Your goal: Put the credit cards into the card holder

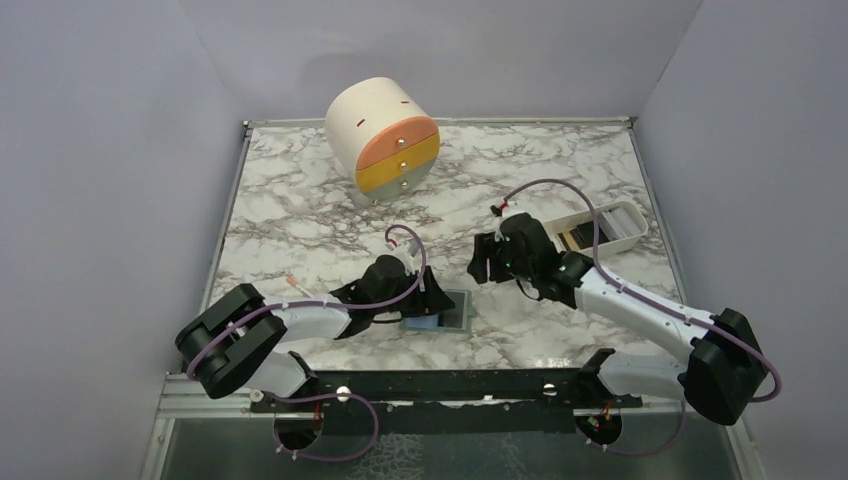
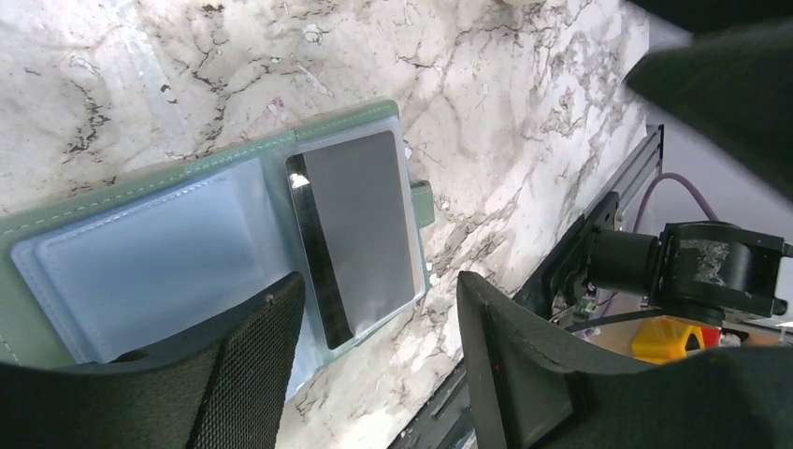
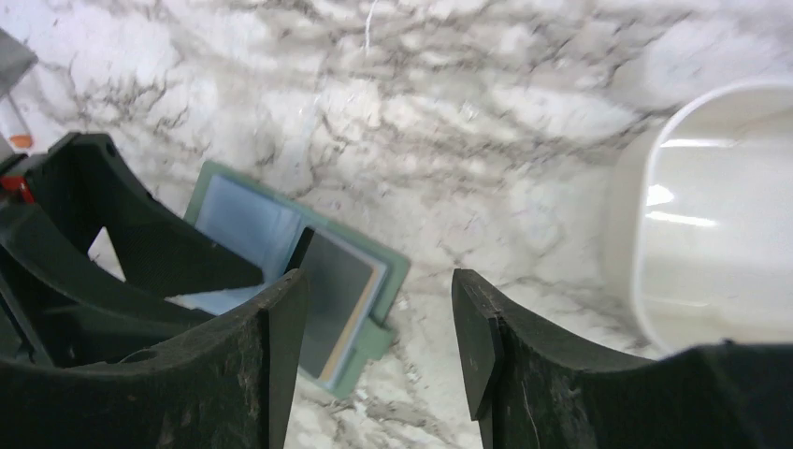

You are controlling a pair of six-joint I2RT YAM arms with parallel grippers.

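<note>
On the front of the table the pale green card holder [image 2: 140, 182] lies spread out. A dark grey card [image 2: 360, 224] sits in its sleeve at the tab end, with a thin black strip along its inner edge. My left gripper is open just above the holder, its fingers apart with nothing held. My right gripper is open too, away from the holder's green tab [image 3: 374, 339] and higher up. In the white bin [image 1: 622, 243] on the right, more cards [image 1: 585, 235] stand, a black one among them.
A cream drum with coloured drawers [image 1: 383, 135] stands at the back. Both forearms lie low over the front of the table. Bare marble [image 1: 300, 200] stretches across the left and middle.
</note>
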